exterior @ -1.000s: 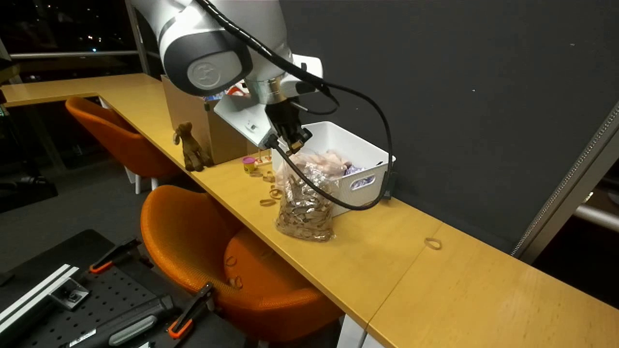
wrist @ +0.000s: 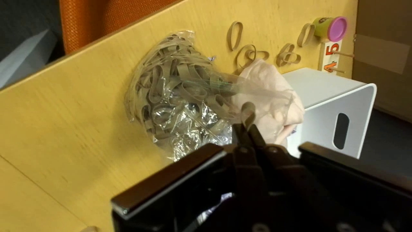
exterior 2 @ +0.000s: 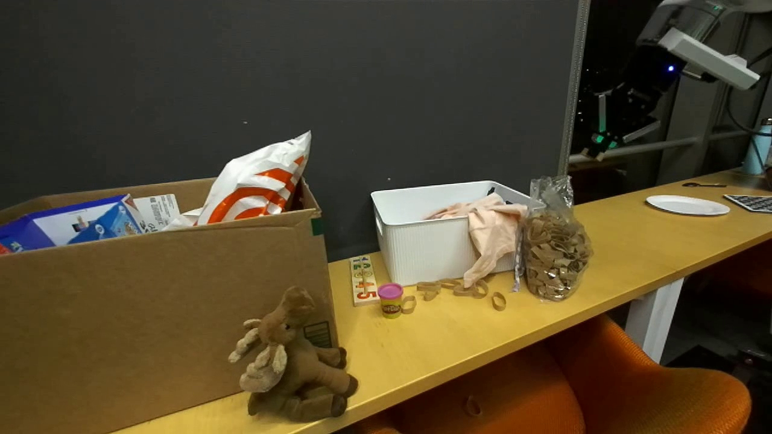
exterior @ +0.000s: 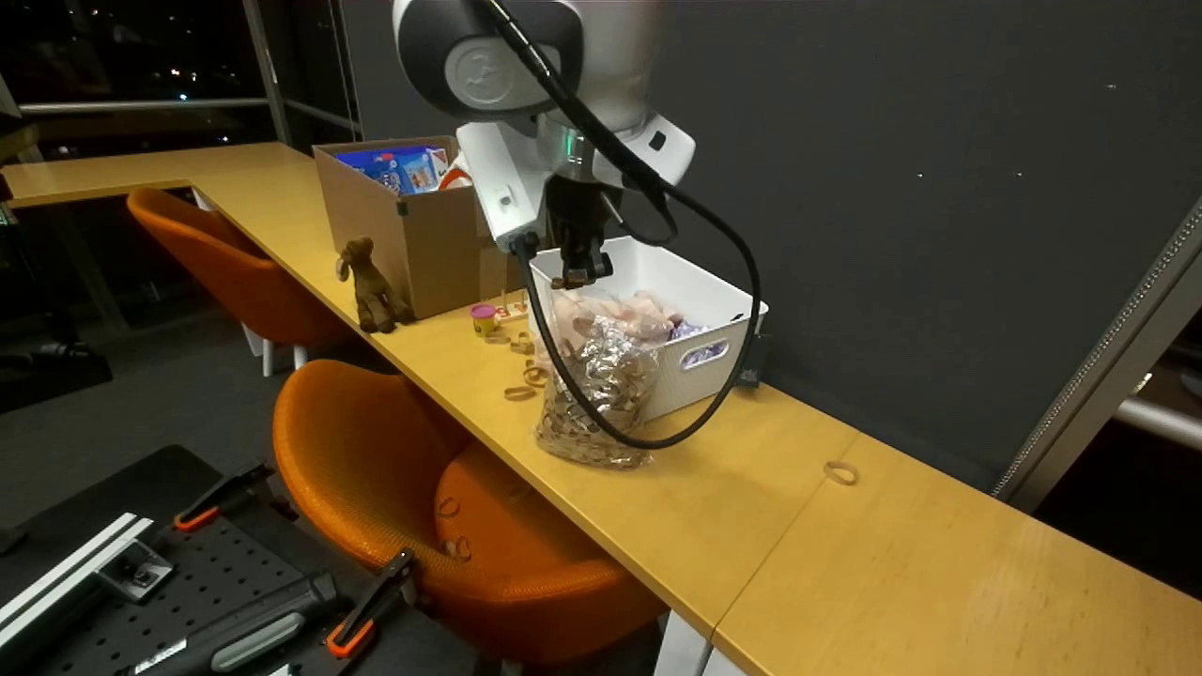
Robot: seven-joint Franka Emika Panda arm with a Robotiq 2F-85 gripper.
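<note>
A clear plastic bag full of tan rubber bands stands on the table against the white bin, also seen in exterior view 2 as the bag. My gripper is shut, and a thin tan band loops out from between its fingertips. Exterior view 1 has the gripper pointing down above the bag's top and the near end of the bin. Several loose bands lie between bag and tub, one of them close to the bag. Another band rests alone farther right.
The white bin has pink cloth draped over its rim. Around it are a Play-Doh tub, a number board, a plush moose and a large cardboard box. Table right of the bag is mostly clear.
In exterior view 1 the arm has swung right and its wrist has turned more upright. The fingertips are a little higher. Bag and bin have stayed put.
</note>
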